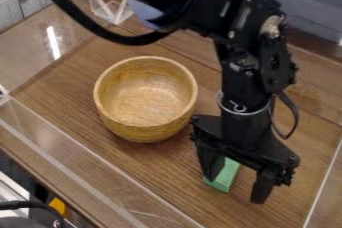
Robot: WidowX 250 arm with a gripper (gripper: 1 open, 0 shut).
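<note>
My black gripper (238, 172) is low over the wooden tabletop at the lower right, open, its fingers around a green block (223, 177) that lies on the table. The block is partly hidden by the gripper. To the left of the gripper sits a round light-wood bowl (134, 97), which looks empty.
The wooden table (60, 102) has clear room left of the bowl and to the right of the gripper. Transparent edges run along the left, lower front and right. A black cable arches over the top left.
</note>
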